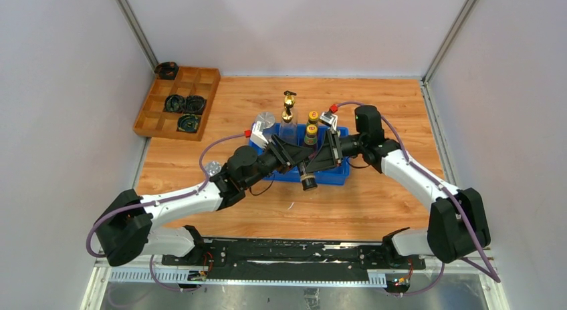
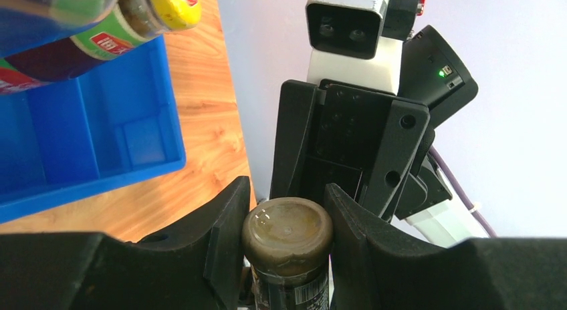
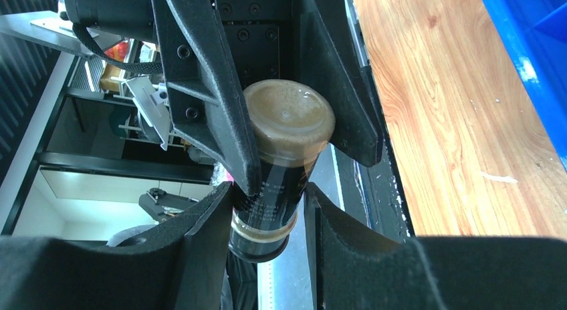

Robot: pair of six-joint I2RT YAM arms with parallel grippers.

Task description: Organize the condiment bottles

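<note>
Over the front of the blue tray (image 1: 331, 180) both grippers meet at a dark bottle (image 1: 308, 182) (image 2: 287, 236) (image 3: 271, 196). My left gripper is shut on it. My right gripper has its fingers around the same bottle, seen in the right wrist view; whether they grip it is hard to tell. In the tray stand yellow-capped bottles (image 1: 311, 133), gold-topped clear bottles (image 1: 288, 126) and a silver-lidded container (image 1: 265, 119).
A wooden compartment box (image 1: 154, 123) with dark coils sits at the back left. A clear glass item (image 1: 213, 167) stands left of the tray, partly behind the left arm. The table's front and right are clear.
</note>
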